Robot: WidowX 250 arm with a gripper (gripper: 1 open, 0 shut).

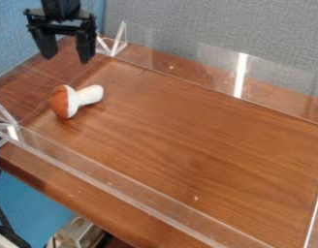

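A toy mushroom [74, 100] with an orange cap and a white stem lies on its side on the wooden table, toward the left. Above it and apart from it, at the upper left, hangs my black gripper [65, 50], open, its fingers pointing down with nothing between them.
Clear low walls line the wooden table [194, 140], held by white brackets [112, 41] at the corners. The middle and right of the table are empty. Some objects below the front left edge are partly visible.
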